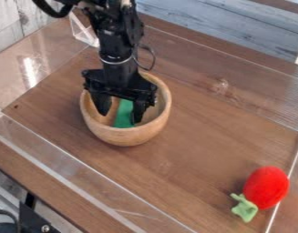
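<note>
A wooden bowl (122, 134) stands on the table, left of centre, with a green object (124, 115) inside it. My black gripper (120, 106) is open and reaches down into the bowl over the green object, partly hiding it. Whether it touches the object I cannot tell. A red plush item with a green top (267, 187) lies at the lower right, apart from the bowl.
The wooden table (194, 173) is clear in the middle and at the back right. A clear plastic or glass piece stands at the back left, partly behind the arm. The table's front edge runs along the lower left.
</note>
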